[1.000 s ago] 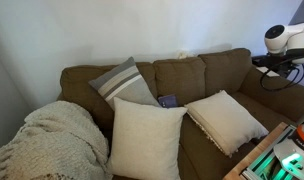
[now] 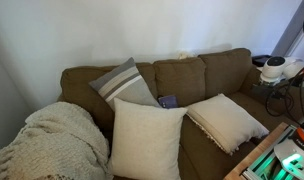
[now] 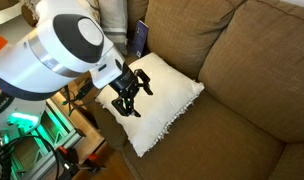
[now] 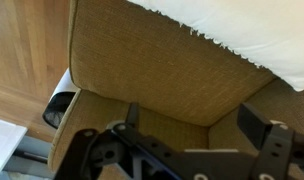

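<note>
My gripper is open in the wrist view, with bare brown sofa fabric behind the gap and nothing between its fingers. A white fringed pillow [image 4: 262, 22] crosses the upper right of that view, clear of the fingers. In exterior view 2 the gripper [image 3: 135, 92] appears in front of the same pillow [image 3: 170, 88]; its height above the sofa is hard to judge. Exterior view 1 has this pillow [image 2: 226, 121] lying flat on the right part of the brown sofa [image 2: 205, 158], with the arm at the sofa's right end.
Another white pillow [image 2: 146, 140] leans mid-sofa, with a grey striped pillow [image 2: 125, 83] behind it. A small dark object [image 2: 168, 101] rests against the backrest. A knitted blanket [image 2: 57, 145] covers the left end. Open seat [image 3: 237, 120] shows beside the flat pillow.
In exterior view 1 the arm's white end has come down at the sofa's right end. The pillows, blanket and dark object have stayed in place.
</note>
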